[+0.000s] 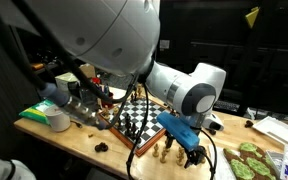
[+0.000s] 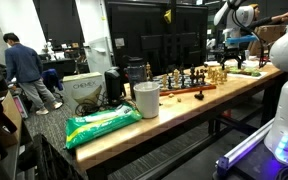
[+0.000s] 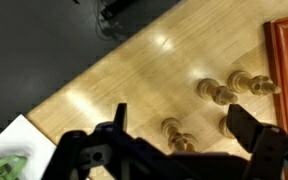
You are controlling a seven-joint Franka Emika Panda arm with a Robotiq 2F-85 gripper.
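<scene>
Seen from the wrist, my gripper is open above the wooden table (image 3: 104,75), nothing held between its fingers. Several light brown chess pieces stand below: one piece (image 3: 216,92) lies in the view between the fingers, another piece (image 3: 261,84) is by the board's edge, and a third piece (image 3: 177,134) is nearer the palm. The chessboard (image 3: 286,70) shows only its red-brown frame at the right. In exterior view 1 the chessboard (image 1: 134,118) carries dark pieces, and pale pieces (image 1: 164,154) stand on the table beside it. The arm's cables partly cover the gripper there.
A white-edged tray (image 1: 246,162) with green clumps sits right of the arm. Left of the board in exterior view 1 are a white mug (image 2: 147,100) and a green bag (image 2: 102,122). A person (image 2: 29,70) is in the background. The table with a few chess pieces on it extends in front of the board.
</scene>
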